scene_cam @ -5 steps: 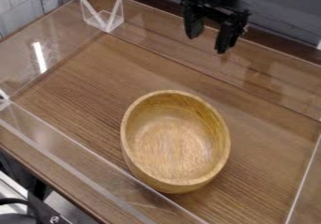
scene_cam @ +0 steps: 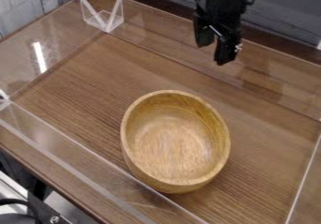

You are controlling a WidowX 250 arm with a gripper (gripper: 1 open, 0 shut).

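Observation:
The black robot gripper (scene_cam: 219,42) hangs at the top centre-right of the camera view, above the back part of the wooden table (scene_cam: 75,97). It looks open, though its fingers are small and dark, and I see no object held in it. A large oval wooden bowl (scene_cam: 175,139) sits in the front middle, well apart from the gripper.
A clear plastic container (scene_cam: 103,14) stands at the back left. The middle and right of the table are otherwise bare. Dark items at the lower left edge are only partly in view.
The gripper has turned and shifted slightly, now looking narrower from this view. The bowl and the clear container have not moved.

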